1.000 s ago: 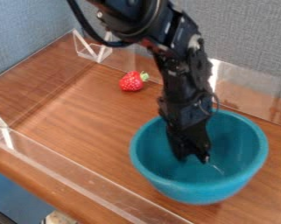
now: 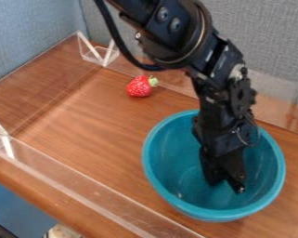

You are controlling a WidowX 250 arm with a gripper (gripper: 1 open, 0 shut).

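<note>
A teal bowl (image 2: 176,177) sits on the wooden table at the right. The black gripper (image 2: 226,172) reaches down into it from above, its lower end inside the bowl; whether its fingers hold anything or how far apart they are cannot be made out. A red strawberry (image 2: 141,86) lies on the table behind and to the left of the bowl, apart from it.
The wooden table (image 2: 64,116) is clear at the left. Transparent barriers line its edges, with a grey wall behind and a blue area beyond the lower left.
The gripper has moved right and lower into the bowl. The bowl has shifted slightly and its outline looks less tilted than a second ago. The strawberry is unmoved.
</note>
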